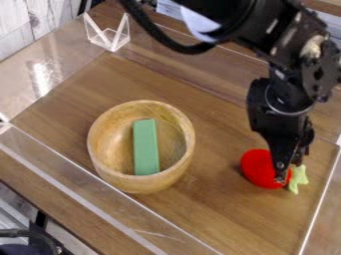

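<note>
My black gripper points down at the right of the view, its fingertips at a round red object with a light green leafy piece at its right side. The gripper looks shut, but whether anything is between its fingers is hidden. A wooden bowl on the left holds a green block.
The wooden table has clear room in front of and behind the bowl. Clear plastic edging runs along its left and front sides. A white wire-like frame stands at the top left.
</note>
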